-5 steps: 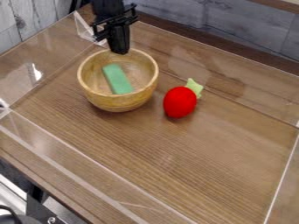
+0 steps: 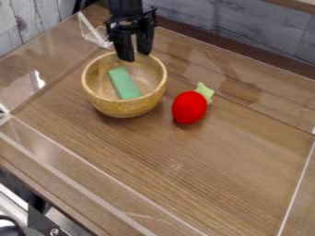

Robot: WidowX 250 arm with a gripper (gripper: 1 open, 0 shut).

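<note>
My gripper [image 2: 131, 31] hangs open above the back of a round, yellowish bowl [image 2: 146, 104], at the top of the view. A green block [image 2: 124, 84] lies in the bowl. A red, rounded object [image 2: 190, 108] sits to the right of the bowl, with a small pale green piece [image 2: 204, 92] just behind it.
The wooden table [image 2: 185, 184] is clear in the front and on the right. Something pale and clear, too small to identify, stands at the back left beside the arm.
The arm and gripper at the back of the bowl have shifted slightly and changed pose. The bowl, green block and red object have stayed in place.
</note>
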